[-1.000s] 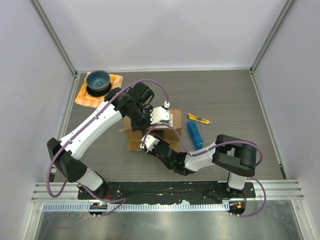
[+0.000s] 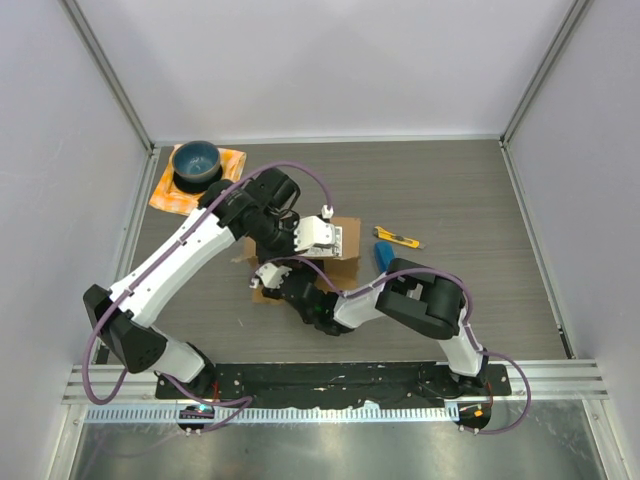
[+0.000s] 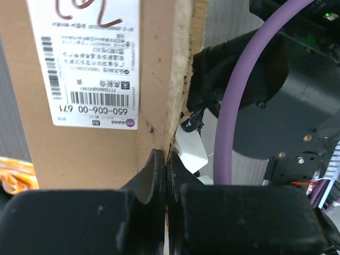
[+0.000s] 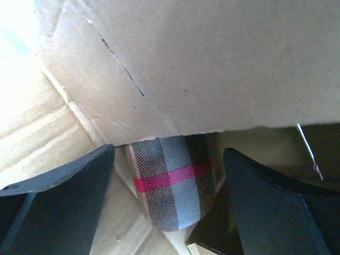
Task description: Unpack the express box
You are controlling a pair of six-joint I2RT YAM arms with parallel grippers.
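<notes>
The brown cardboard box [image 2: 345, 270] stands mid-table, largely hidden under both arms in the top view. In the left wrist view, my left gripper is shut on the edge of a box flap [image 3: 79, 154] bearing a white printed label [image 3: 90, 64]; a sliver of cardboard shows between the fingers. My right gripper is open inside the box, below a cardboard panel [image 4: 202, 64]. A dark plaid item with a pink stripe [image 4: 172, 180] lies between its spread fingers, its upper part covered by the panel.
A yellow cutter [image 2: 398, 238] and a blue object [image 2: 384, 256] lie right of the box. At the back left, a blue bowl [image 2: 197, 161] sits on an orange checked cloth [image 2: 232, 163]. The table's far right side is clear.
My right arm has moved left and deeper over the box front. The left arm has shifted slightly to the left, with the box shifting slightly too.
</notes>
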